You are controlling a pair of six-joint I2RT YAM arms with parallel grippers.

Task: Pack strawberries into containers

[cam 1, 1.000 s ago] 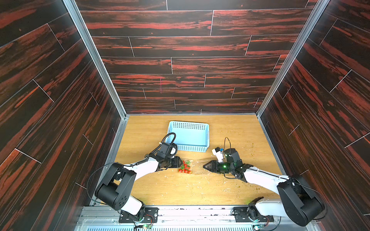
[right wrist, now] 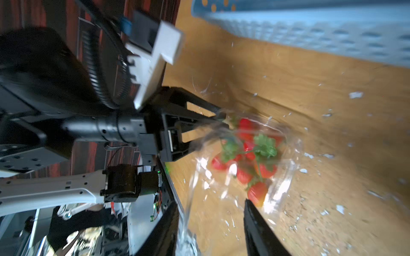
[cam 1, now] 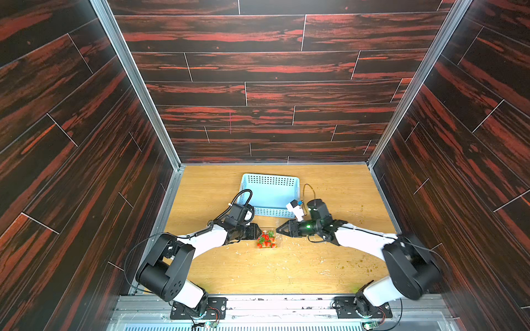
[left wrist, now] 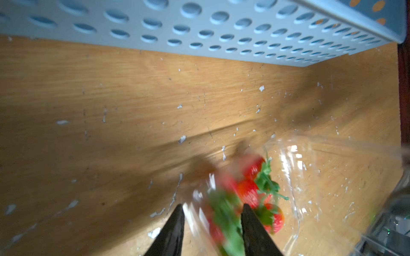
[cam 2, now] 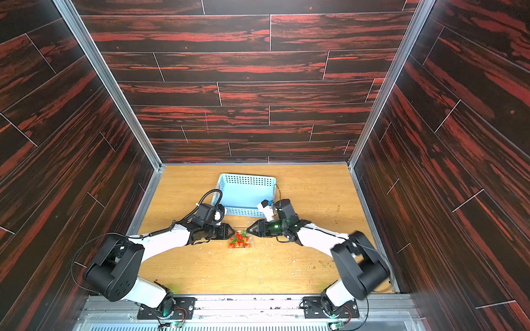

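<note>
Several red strawberries (right wrist: pixel 257 192) with green leaves lie in a clear plastic container (right wrist: pixel 281 189) on the wooden table. Its transparent lid (left wrist: pixel 341 179) stands raised on the right side in the left wrist view. My left gripper is open at the container's left edge, its fingers apart around the near corner. Over on the right, my right gripper (cam 1: pixel 279 229) is near the raised lid, its fingers (right wrist: pixel 170 221) parted. Blur and transparency hide whether either gripper touches the plastic.
A light blue perforated basket (cam 1: pixel 270 211) stands just behind the container and both grippers; it looks empty. The table (cam 1: pixel 342 270) is clear in front and to both sides. The two grippers are close together.
My right arm has swung left towards the container, and the clear lid that lay out to the right has come up with it. The left arm has stayed put.
</note>
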